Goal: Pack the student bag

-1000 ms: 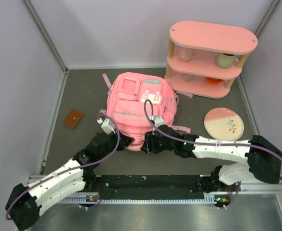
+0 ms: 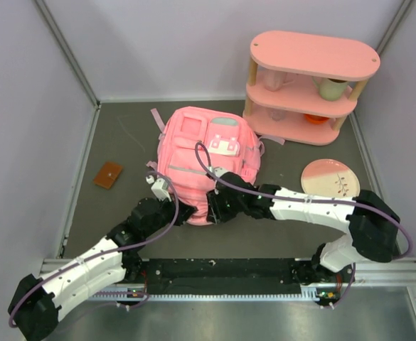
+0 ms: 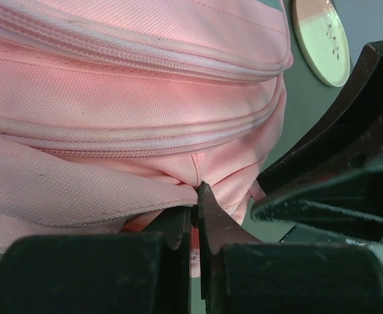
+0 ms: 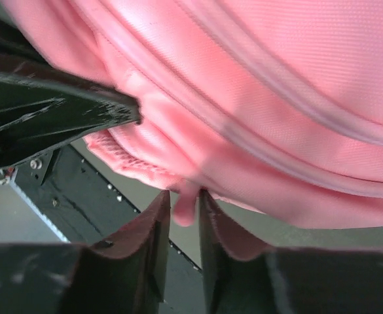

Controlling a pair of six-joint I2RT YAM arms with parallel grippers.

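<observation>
The pink student bag (image 2: 200,153) lies on the dark table, its zipped mouth toward the arms. At its lower edge, my left gripper (image 2: 192,212) is low against the cloth. In the left wrist view the left gripper is shut with a thin fold of pink cloth (image 3: 112,186) pinched at its tips. Close to its right is my right gripper (image 2: 213,206). In the right wrist view a small pink tab (image 4: 186,206), like a zipper pull, stands between the slightly parted tips of the right gripper; whether they grip it is unclear.
A brown notebook-like item (image 2: 108,175) lies at the left. A pink shelf (image 2: 314,57) holding cups and an orange bowl (image 2: 316,118) stands at the back right. The round plate (image 2: 330,182) lies right of the bag. Between plate and bag the table is clear.
My right gripper and forearm have shifted slightly left and up along the bag's lower edge, now covering a strap at the right. The left arm and the bag look nearly still.
</observation>
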